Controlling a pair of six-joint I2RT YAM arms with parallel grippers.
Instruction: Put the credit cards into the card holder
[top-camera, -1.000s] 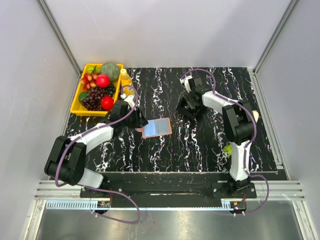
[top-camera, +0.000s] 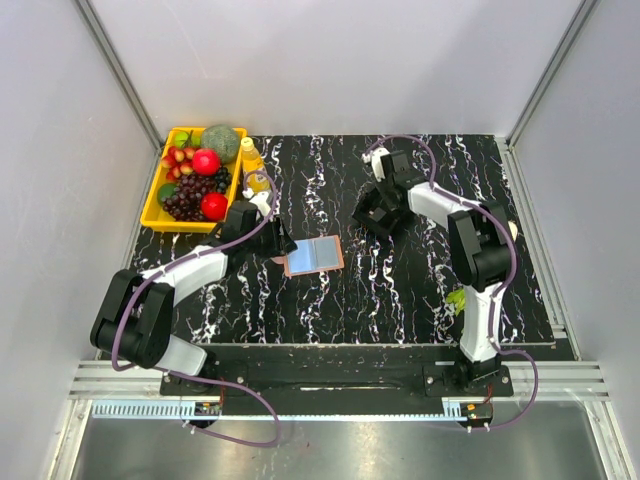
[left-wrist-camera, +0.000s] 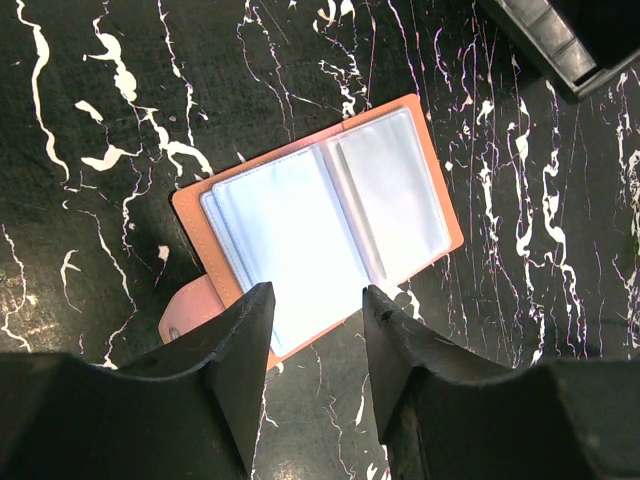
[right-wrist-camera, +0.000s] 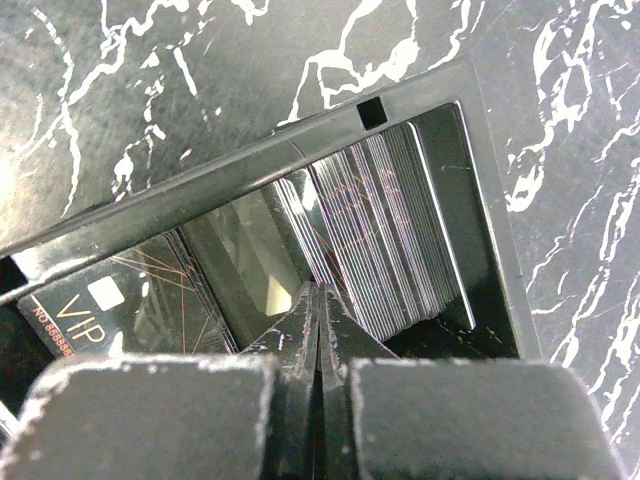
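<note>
An open card holder (left-wrist-camera: 290, 240) with orange edges and clear sleeves lies flat on the table, its pink tab at left. My left gripper is over its near edge, fingers apart, nothing visible between them. In the right wrist view, a black tray (right-wrist-camera: 420, 90) holds upright stacked cards (right-wrist-camera: 375, 230) and a black VIP card (right-wrist-camera: 110, 320). My right gripper is shut at the left side of the stack; I cannot tell whether a card is caught at its tips.
A yellow fruit basket (top-camera: 154, 213) and a bottle (top-camera: 251, 155) stand at the back left. A green item (top-camera: 456, 300) lies at the right, partly behind the right arm. The table's front middle is clear.
The right arm has shifted slightly to the right over the black tray. The left arm shows no visible change.
</note>
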